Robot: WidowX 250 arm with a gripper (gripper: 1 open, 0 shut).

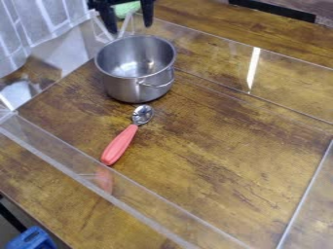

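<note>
A steel pot point(135, 80) with a wire handle stands upright at the upper left of the wooden surface. Below it lies a spoon with a pink handle point(120, 143), its metal head pointing up toward the pot. My black gripper point(128, 16) is at the top edge of the view, above and behind the pot, partly out of frame. Its two fingers stand apart, with nothing visible held between them.
Clear plastic walls point(156, 210) border the work area. A pale curtain or foil point(39, 39) hangs at the left, with a green object behind the gripper. A blue object point(33, 239) sits at the lower left corner. The middle and right are clear.
</note>
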